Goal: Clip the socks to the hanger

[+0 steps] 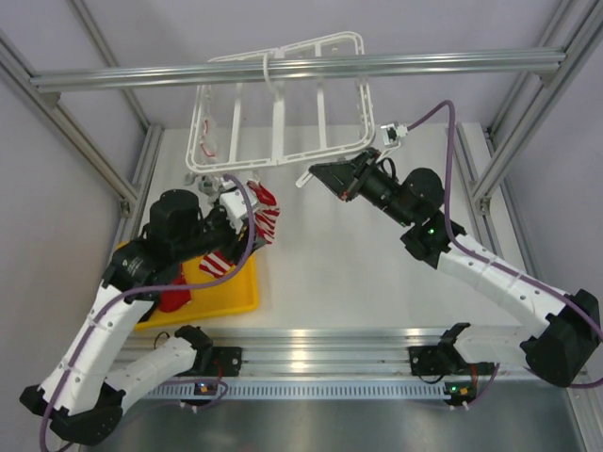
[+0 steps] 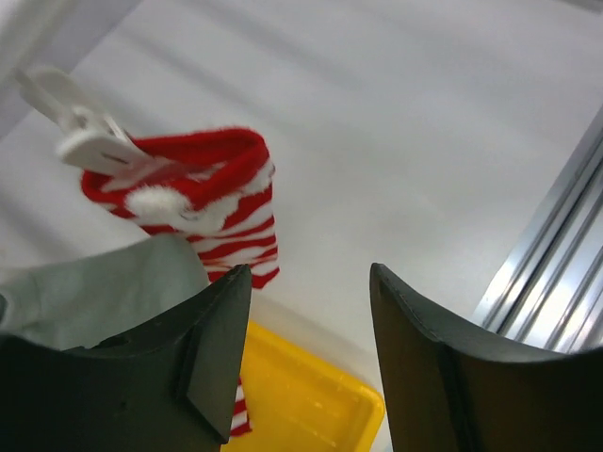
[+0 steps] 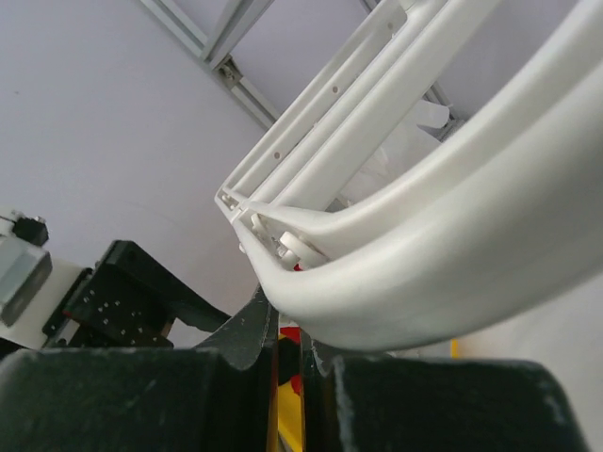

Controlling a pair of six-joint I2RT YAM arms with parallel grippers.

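The white hanger [image 1: 278, 122] hangs below the overhead rail. A red-and-white striped sock [image 2: 252, 221] hangs at its front left, with a white clip [image 2: 99, 149] at its top edge. Beside it is a grey sock [image 2: 113, 292], partly cut off by the view's edge. My left gripper is open below the hanger, nothing between its fingers; from above, the striped sock [image 1: 266, 209] shows close beside it. At the hanger's front right, my right gripper [image 1: 315, 173] is shut on what looks like a white clip [image 1: 302, 179], largely hidden in the right wrist view.
A yellow bin [image 1: 231, 297] on the floor at the left holds a red sock [image 1: 175, 298]; another striped sock [image 1: 216, 264] lies in its back part. The hanger's curved white frame [image 3: 424, 254] fills much of the right wrist view. The floor's middle and right are clear.
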